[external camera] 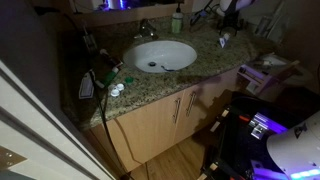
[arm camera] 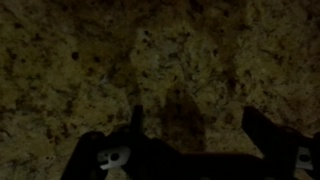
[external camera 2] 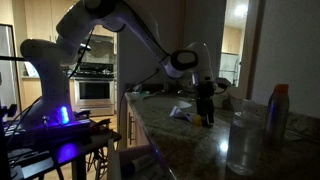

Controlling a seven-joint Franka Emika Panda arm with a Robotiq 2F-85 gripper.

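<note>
My gripper is open above the speckled granite counter (arm camera: 80,75), with its two dark fingers wide apart. Only bare stone and a dim shadow show between them in the wrist view. From the second exterior view, the gripper (external camera 2: 206,113) points down low over the counter. A crumpled white item (external camera 2: 182,110) and a small orange-yellow item (external camera 2: 196,121) are close by it, too blurred to name. In the first exterior view, a small white item (external camera: 223,41) appears near the arm's end at the counter's far right.
A metallic bottle (external camera 2: 277,115) and a clear container (external camera 2: 243,142) stand to one side of the gripper. The sink (external camera: 160,56), a soap bottle (external camera: 177,19) and a green item (external camera: 109,76) lie farther along the counter. Its front part (external camera 2: 175,145) has a few small white round items on it.
</note>
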